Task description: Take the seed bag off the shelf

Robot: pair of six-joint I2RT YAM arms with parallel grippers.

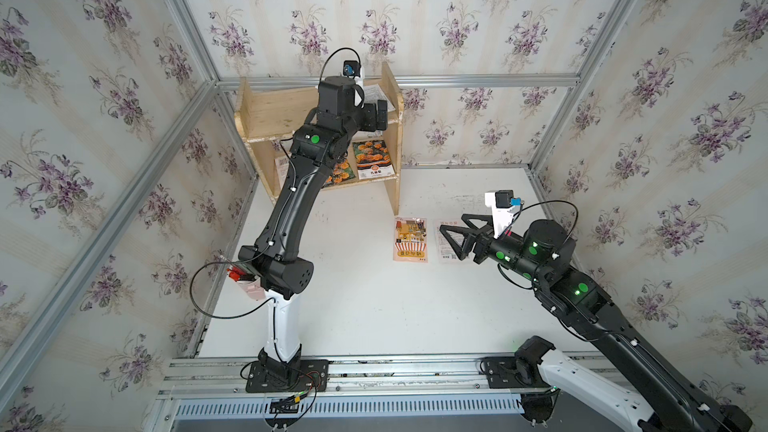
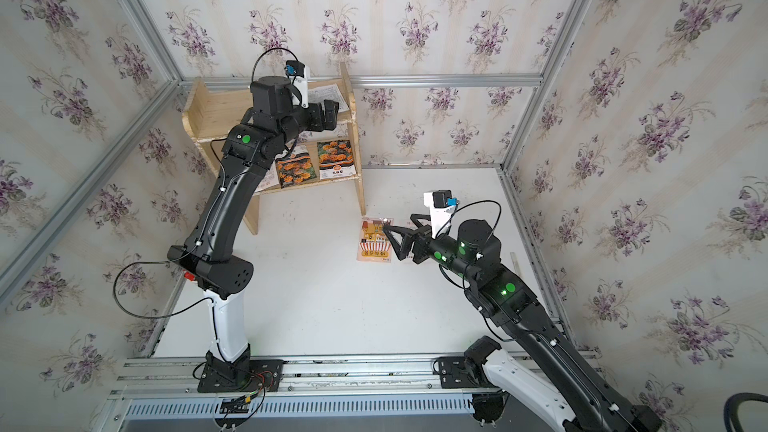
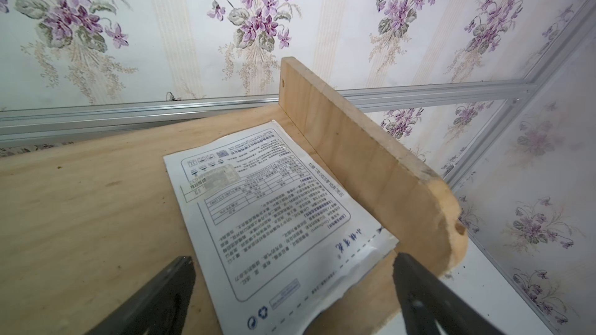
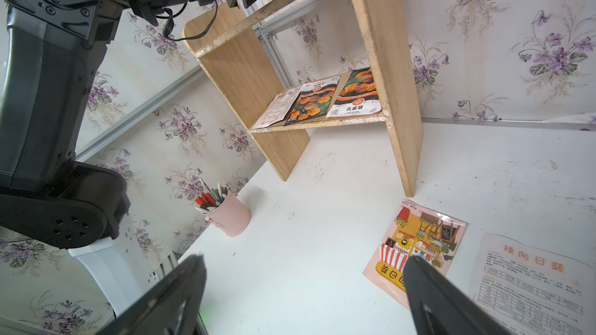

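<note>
A white printed seed bag point(image 3: 267, 211) lies flat on the top board of the wooden shelf point(image 3: 93, 192), close to the raised right side panel. My left gripper point(image 1: 373, 118) is at the front of that top shelf. In the left wrist view its dark fingers point(image 3: 158, 301) are spread wide on either side of the bag's near end, with nothing held. More seed bags point(image 4: 357, 91) with orange flowers lie on the lower shelf. Over the table at right, my right gripper point(image 1: 453, 237) is open and empty, well away from the shelf.
On the table lie a colourful orange packet point(image 4: 413, 245) and a pale printed packet point(image 4: 534, 285), near the shelf's right leg. A pink bucket point(image 4: 229, 214) with tools stands at left. The table's front is clear.
</note>
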